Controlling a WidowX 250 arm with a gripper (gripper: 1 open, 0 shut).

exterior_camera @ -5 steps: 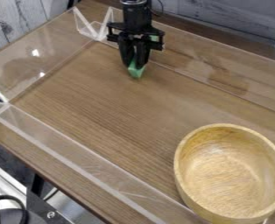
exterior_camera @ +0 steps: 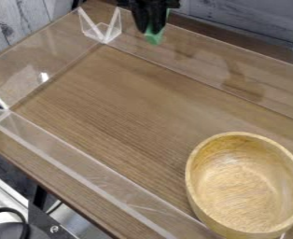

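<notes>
My gripper [exterior_camera: 152,28] is at the top edge of the camera view, mostly cut off, shut on a small green object [exterior_camera: 154,35] that hangs beneath it over the back of the wooden table [exterior_camera: 112,112]. A round light wooden bowl [exterior_camera: 243,187] lies at the front right.
A clear plastic piece [exterior_camera: 99,28] stands at the back left, left of the gripper. Clear plastic strips run along the left and front edges. The middle of the table is bare. Dark cables [exterior_camera: 15,224] show at the lower left corner.
My gripper has moved up and back toward the top edge of the view, carrying the green object with it. The bowl has not moved.
</notes>
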